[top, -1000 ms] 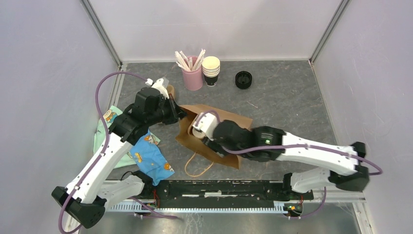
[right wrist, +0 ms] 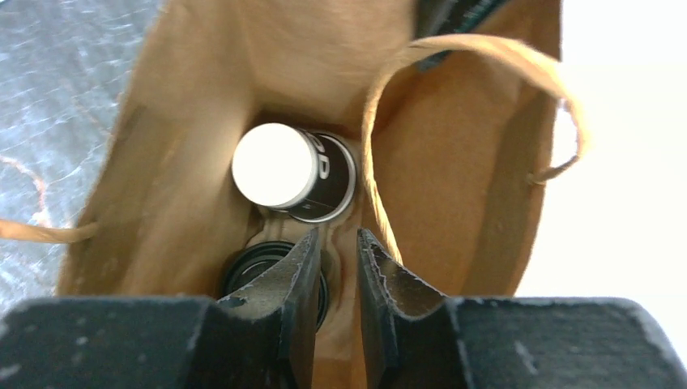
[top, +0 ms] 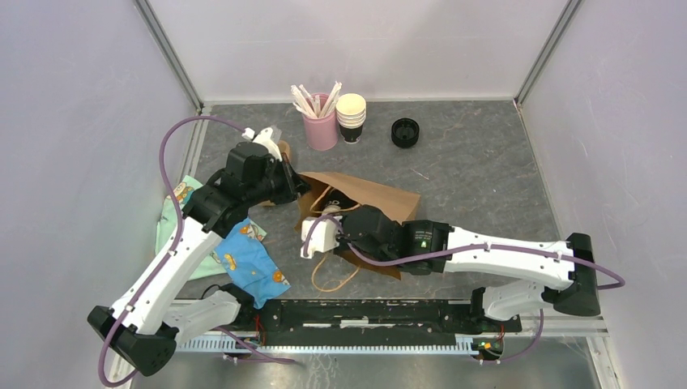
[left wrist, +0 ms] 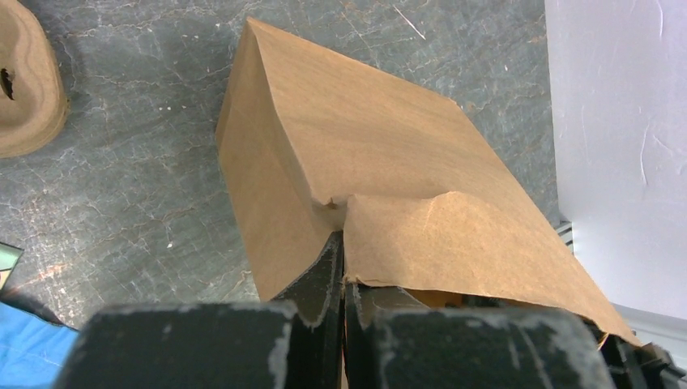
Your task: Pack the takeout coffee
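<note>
A brown paper bag (top: 373, 191) lies open at the table's middle. My left gripper is shut at the bag's upper edge, the paper flap over its fingertips. My right gripper is part open over the bag's mouth. Inside, the right wrist view shows a white-lidded black cup (right wrist: 275, 165) and a black round object (right wrist: 261, 267) below it. A paper handle (right wrist: 373, 146) loops beside the right fingers. Whether anything is between those fingers is unclear; none shows at their tips.
A pink straw holder (top: 319, 130), stacked cups (top: 351, 113) and a black lid (top: 405, 132) stand at the back. Cloths (top: 251, 263) lie at left, beside a cardboard piece (left wrist: 28, 81) partly behind my left arm. The table's right side is clear.
My right arm has moved left over the bag's opening. The left arm stayed nearly still.
</note>
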